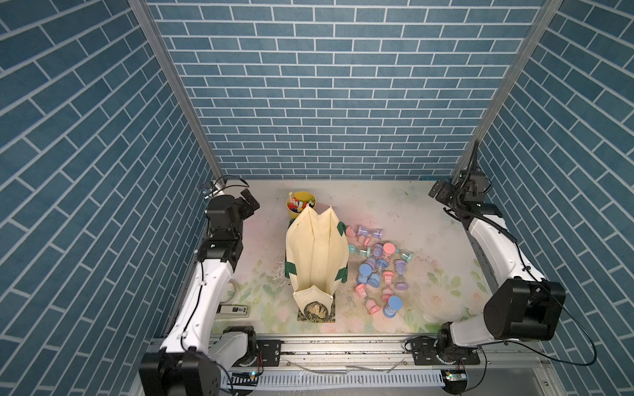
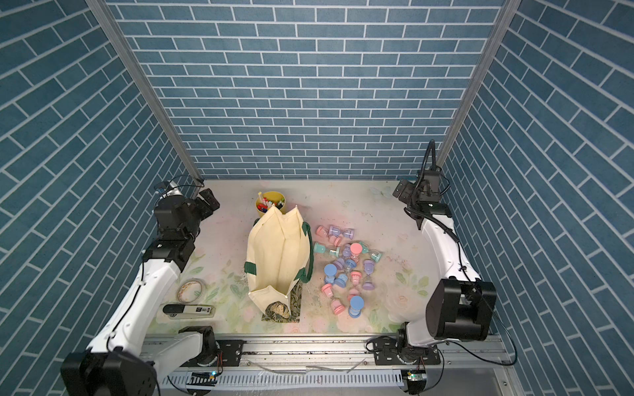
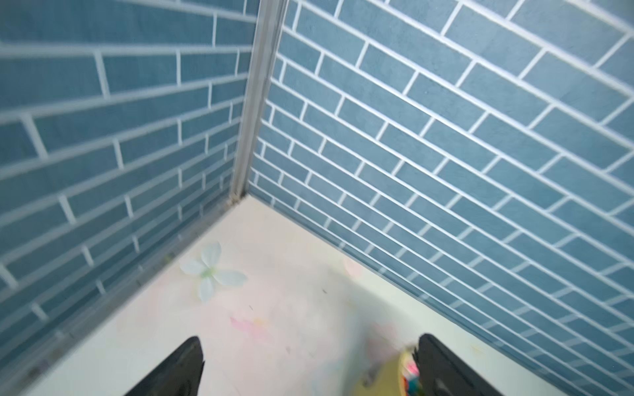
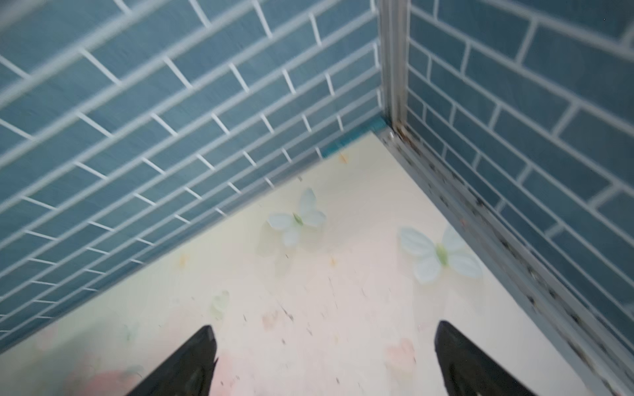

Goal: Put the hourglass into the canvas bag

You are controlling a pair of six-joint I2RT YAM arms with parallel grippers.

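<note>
A cream canvas bag with green straps stands open at the middle left of the table. To its right lies a cluster of several small pink, blue, purple and teal hourglasses, some upright, some on their sides. My left gripper is raised left of the bag, open, with empty space between its fingers in the left wrist view. My right gripper is raised over the back right of the table, also open and empty.
A yellow bucket of small items stands behind the bag. A tape roll and a long flat object lie at the front left. Tiled walls surround the table; the back right is clear.
</note>
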